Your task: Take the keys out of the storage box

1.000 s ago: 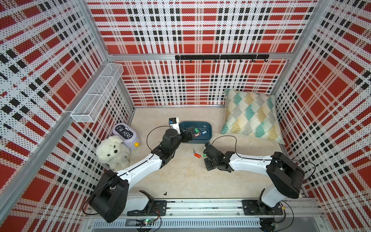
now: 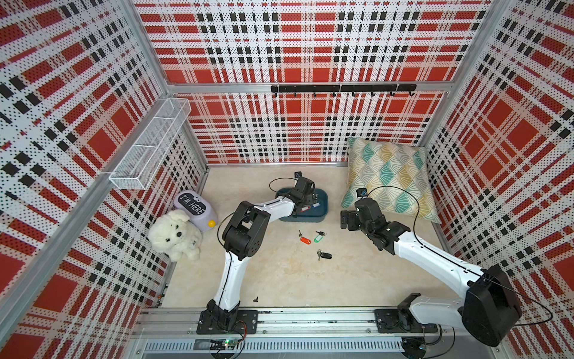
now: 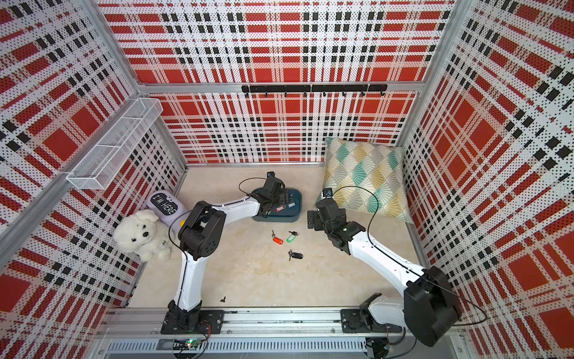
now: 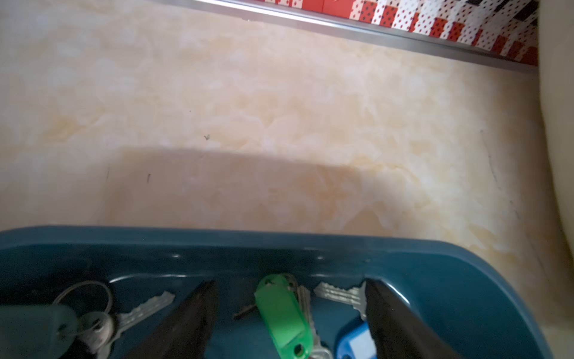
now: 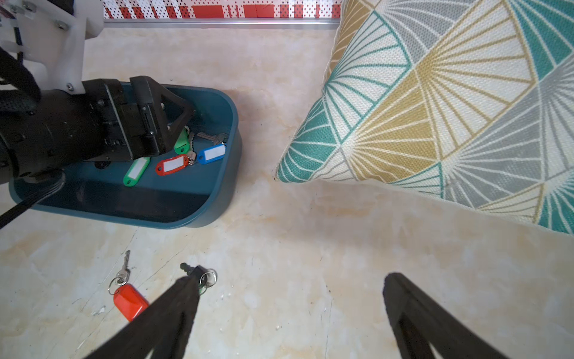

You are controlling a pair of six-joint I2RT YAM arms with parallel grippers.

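Observation:
The dark blue storage box (image 2: 324,210) holds several tagged keys. A green tag (image 4: 284,320) with keys lies low between the parted fingers of my left gripper, which is inside the box and grips nothing visible. A blue tag (image 5: 211,153), a red tag (image 5: 171,164) and another green tag (image 5: 137,171) lie near it. Outside, on the table before the box, rest keys with a red tag (image 2: 305,240), keys with a green tag (image 2: 318,238) and keys with a black fob (image 2: 326,255). My right gripper stands open and empty above the table, right of the box.
A patterned cushion (image 2: 388,176) leans at the back right. To the left sit a white plush dog (image 2: 174,234) and a lilac "I'M HERE" object (image 2: 196,206). The front of the table (image 2: 287,281) is mostly clear.
My left gripper has moved right and into the box from its left edge. My right arm has swung back and right, uncovering the green-tagged and black-fob keys on the table.

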